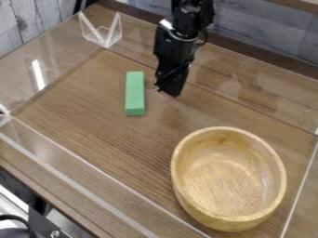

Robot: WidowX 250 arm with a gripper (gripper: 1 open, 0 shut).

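Note:
A green rectangular block (136, 93) lies on the wooden table (74, 121), left of centre. My black gripper (168, 85) hangs just to the right of the block's upper part, apart from it. It is shut, and nothing shows between its fingers.
A large yellow bowl (228, 177) fills the lower right of the table. Clear plastic pieces sit at the left edge and at the back left. The table's middle and left are mostly clear.

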